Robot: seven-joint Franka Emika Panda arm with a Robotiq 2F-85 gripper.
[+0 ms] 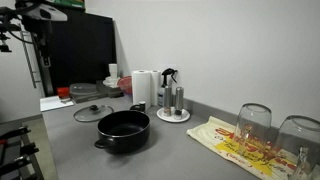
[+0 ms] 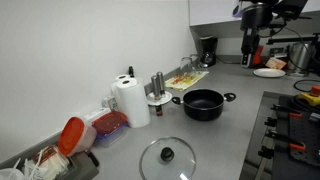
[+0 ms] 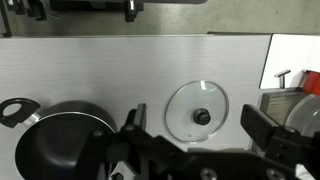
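Observation:
A black two-handled pot (image 1: 123, 130) stands empty on the grey counter; in the wrist view the pot (image 3: 68, 148) is at lower left, partly covered by my gripper. Its surroundings include a glass lid (image 2: 168, 164) with a black knob, lying flat on the counter apart from the pot. Seen from above, the lid (image 3: 190, 98) appears between my spread fingers, well below them. My gripper is open and holds nothing. It hangs high over the counter's edge side, at the upper right of exterior view 2, where the gripper (image 2: 250, 48) is clear of every object.
Paper towel rolls (image 2: 132, 103) and a white plate (image 1: 173, 117) with bottles stand along the wall. Upturned glass jars (image 1: 253, 122) rest on a yellow cloth (image 1: 220, 138). Red containers (image 2: 77, 134) sit at the far end. Bare counter surrounds the pot's front.

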